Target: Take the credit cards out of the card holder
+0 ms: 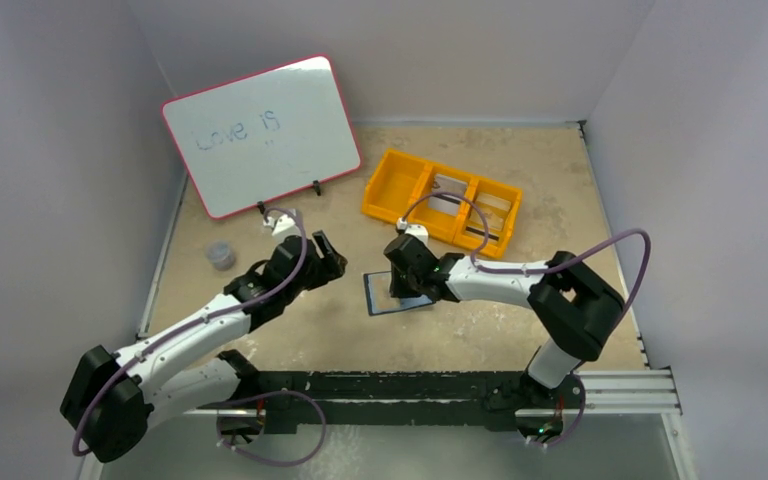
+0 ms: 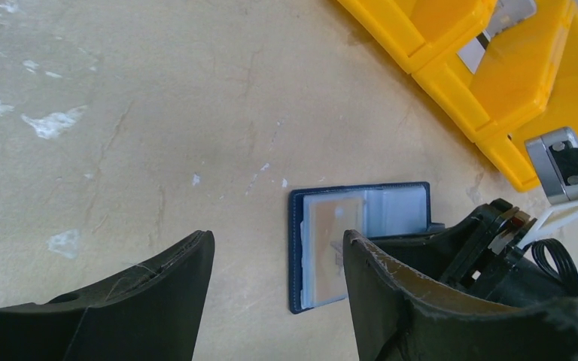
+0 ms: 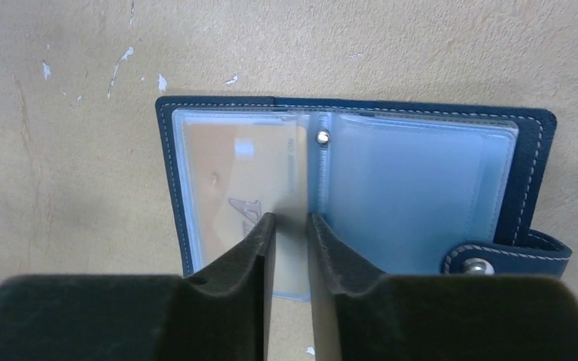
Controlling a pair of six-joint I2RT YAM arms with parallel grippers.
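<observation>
The dark blue card holder (image 3: pixel 524 171) lies open on the table, clear sleeves on both halves. Its left sleeve shows a beige card (image 3: pixel 223 172); the right one (image 3: pixel 418 180) looks pale blue. My right gripper is over the holder, narrowly part open, its fingertips at the right edge of the beige card's sleeve; whether anything is between them is unclear. My left gripper hangs open above the table to the left of the holder, with tabletop and part of the holder showing between its fingers.
A yellow three-compartment tray (image 1: pixel 393 185) with pale items stands behind the holder. A whiteboard (image 1: pixel 260 140) rests at the back left, and a small translucent cup (image 1: pixel 219 255) sits on the left. The near-middle table is clear.
</observation>
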